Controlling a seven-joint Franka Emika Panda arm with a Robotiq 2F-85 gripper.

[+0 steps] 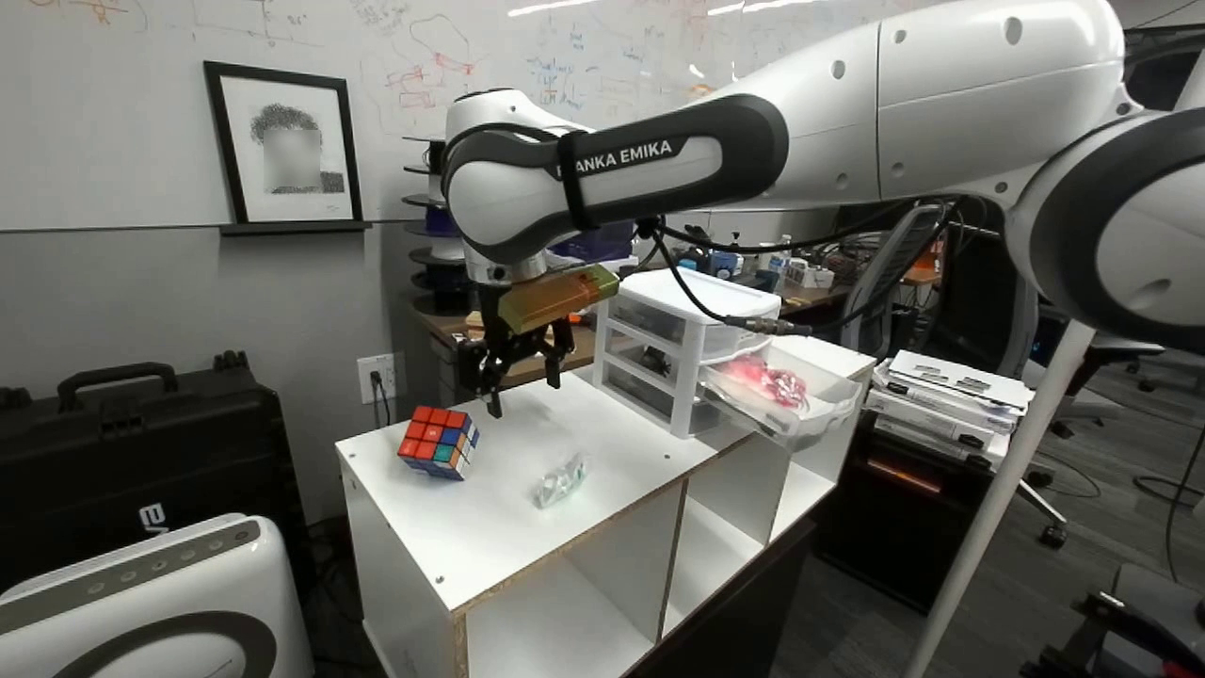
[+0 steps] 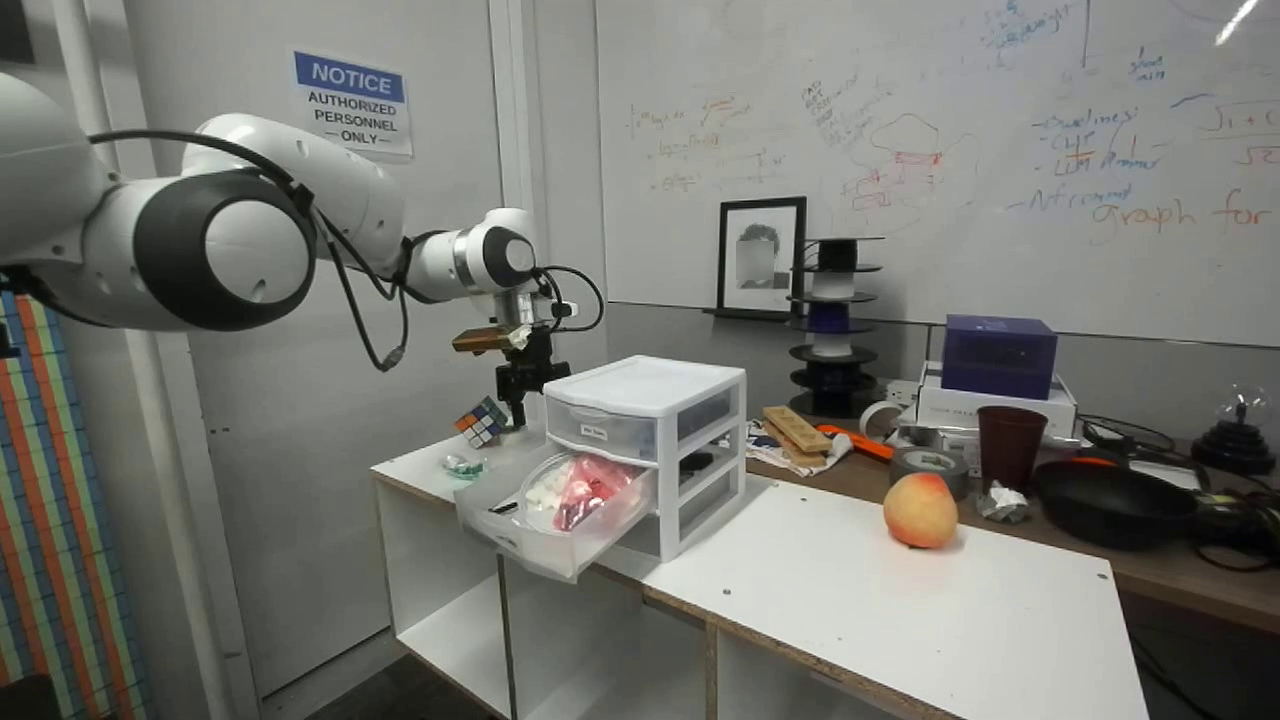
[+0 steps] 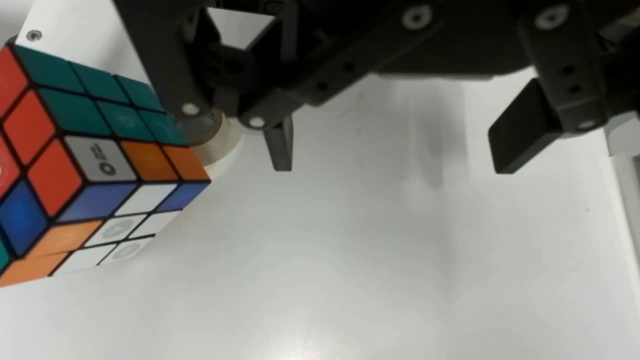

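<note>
A Rubik's cube (image 1: 438, 443) stands tilted on an edge at the far left of the white cabinet top (image 1: 508, 497). In the wrist view the cube (image 3: 102, 162) fills the left side, and a tape roll (image 3: 223, 147) shows partly behind it. Whether the cube leans on the roll or on the finger cannot be told. My gripper (image 1: 524, 394) is just right of the cube in exterior view 1. Its finger pads (image 3: 280, 145) are wide apart, with only bare white surface below the gap. A clear plastic wrapper (image 1: 561, 480) lies nearer the front edge.
White drawer unit (image 2: 648, 390) stands to the gripper's right, its middle drawer (image 2: 564, 510) pulled out with a pink bag inside. A peach (image 2: 920, 510) sits on the cabinet beyond. Clear surface lies between cube and drawers.
</note>
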